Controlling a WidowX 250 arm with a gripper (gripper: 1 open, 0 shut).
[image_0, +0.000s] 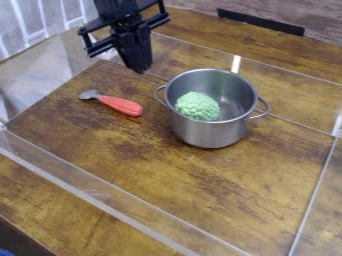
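Note:
My gripper (132, 55) hangs over the upper left of the wooden surface, shut, with nothing visible between its fingers. Below it, apart, lies a spoon-like utensil (120, 105) with a red handle and a metal end pointing left. To its right stands a steel pot (221, 135) with two handles, holding a green, bumpy, round object (197, 104).
The wooden table (160, 195) is bare across the front and right. Clear panel edges run along its left and right sides. A small white strip (235, 64) lies behind the pot.

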